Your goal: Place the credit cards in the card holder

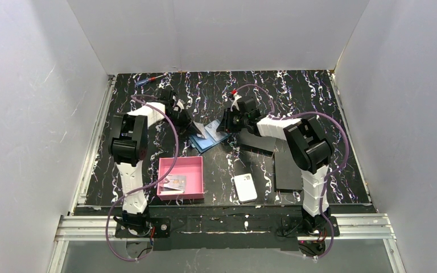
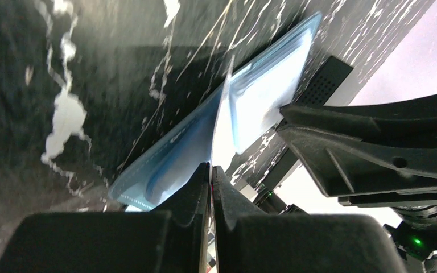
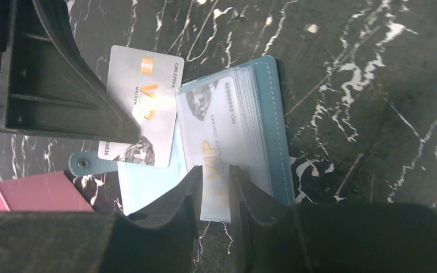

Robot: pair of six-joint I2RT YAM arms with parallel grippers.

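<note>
The blue card holder (image 1: 203,146) lies open on the dark table between both arms. In the right wrist view, a VIP card shows in the clear sleeves (image 3: 251,122) of the holder. My left gripper is shut on a thin silver credit card, seen edge-on in the left wrist view. That card is over the holder's other side, beside the sleeves; whether it touches them I cannot tell. The right gripper is at the sleeves with a narrow gap between its fingers. Nothing clearly shows gripped there.
A pink box (image 1: 203,177) with several cards (image 1: 174,182) inside stands at the front left. A white case (image 1: 245,187) lies front centre, with dark flat boxes (image 1: 287,173) to the right. A screwdriver (image 1: 148,80) lies at the back left.
</note>
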